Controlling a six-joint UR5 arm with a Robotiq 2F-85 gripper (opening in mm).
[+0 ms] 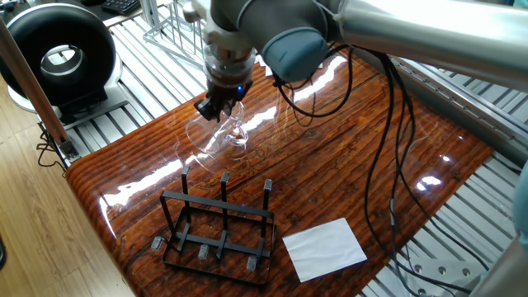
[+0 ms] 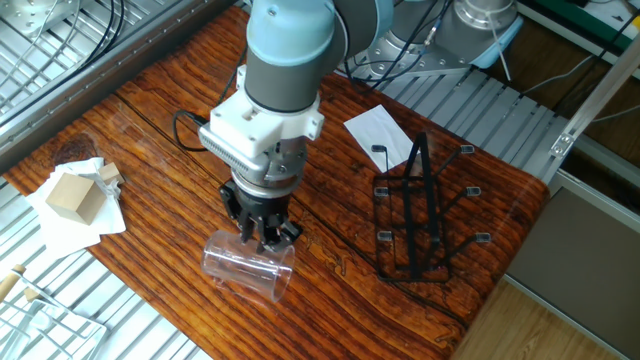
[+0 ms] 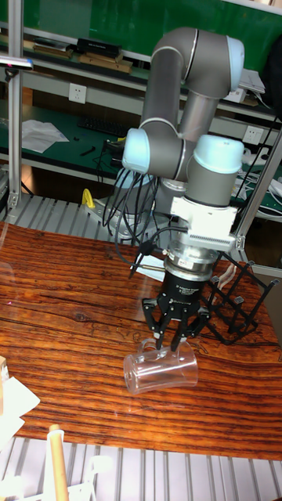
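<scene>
A clear glass mug [image 3: 164, 372] lies on its side beneath my gripper [image 3: 168, 345], its handle turned up toward the fingers. Both fingers point down close together at the mug's upper side in exterior view 3. Whether they are closed on the handle or glass, or only beside it, I cannot tell. From exterior view 2, the mug [image 2: 248, 266] shows just below the gripper [image 2: 258, 242], with its wide end toward the right. Exterior view 1 shows only faint outlines of the glass below the dark gripper [image 1: 223, 115]. Contact between mug and table is unclear.
A black metal rack [image 1: 219, 242] with upright prongs stands on the wooden table, beside a white sheet [image 1: 324, 249]. Wooden blocks [image 2: 76, 198] rest on white paper at another edge. Black cables [image 1: 394, 157] hang from the arm. Bare tabletop lies between.
</scene>
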